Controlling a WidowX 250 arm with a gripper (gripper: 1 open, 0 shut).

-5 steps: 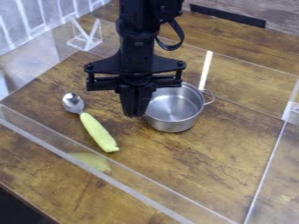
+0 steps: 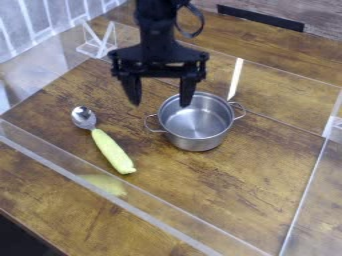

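Observation:
My black gripper (image 2: 158,82) hangs open above the back of the table, its dark fingers blurred and spread apart with nothing between them. Below and right of it a steel pot (image 2: 197,127) with two wire handles sits upright and looks empty. To the left lies a shiny spoon (image 2: 83,118) with a long, thick pale yellow-green handle (image 2: 112,150), apart from the pot.
The wooden table (image 2: 254,185) is clear at the right and front. Transparent walls run along the left, front and right. A white item (image 2: 99,40) stands at the back left, and a thin white strip (image 2: 237,78) is behind the pot.
My gripper has moved up and back, away from the viewer, uncovering more of the pot. The objects on the table have not moved.

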